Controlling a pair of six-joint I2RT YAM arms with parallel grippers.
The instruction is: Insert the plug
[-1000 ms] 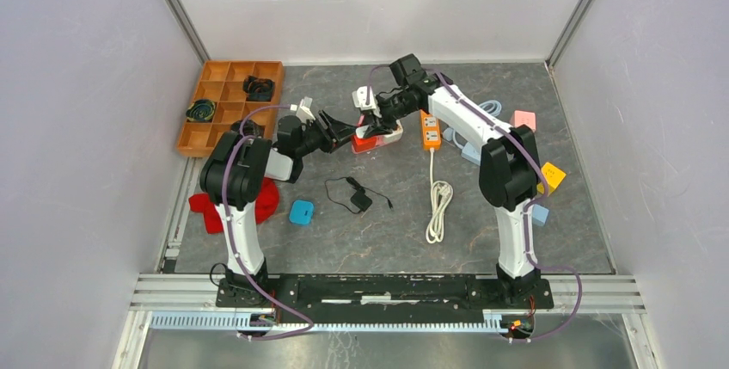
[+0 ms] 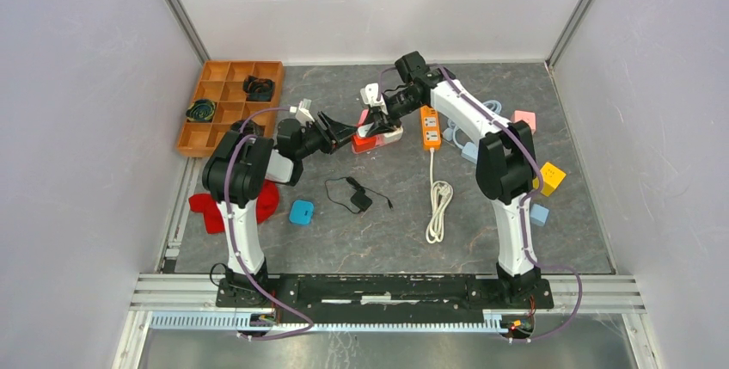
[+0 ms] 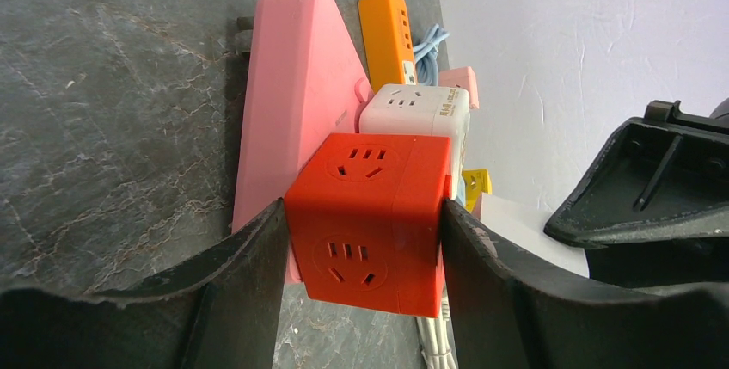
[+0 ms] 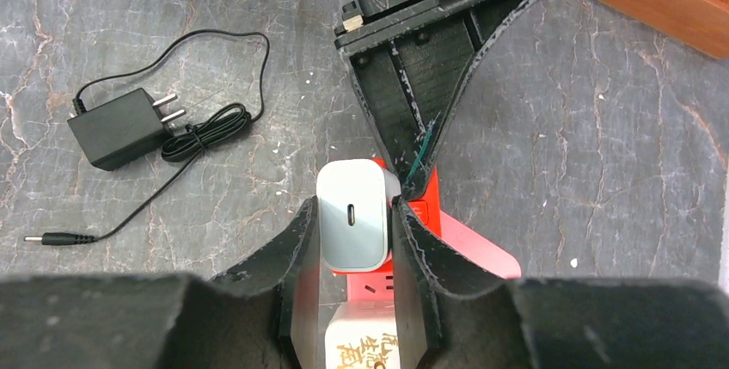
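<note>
My left gripper is shut on a red socket cube [image 3: 370, 214], which is on a pink-and-white strip with a white socket block [image 3: 414, 107], seen in the left wrist view. A small white plug adapter [image 4: 351, 214] sits over the red cube in the right wrist view, between the fingertips of my right gripper; whether those fingers grip it is hard to tell. Its prongs are hidden. From above, both grippers meet at the red cube [image 2: 364, 142].
An orange power strip [image 2: 431, 130] with a white cord lies to the right. A black adapter [image 2: 361, 200] and a blue block [image 2: 302, 212] lie toward the front. An orange compartment tray [image 2: 193, 137] is at the back left.
My right arm has shifted slightly rightward in the top view over the last second. The left gripper and red cube look still.
</note>
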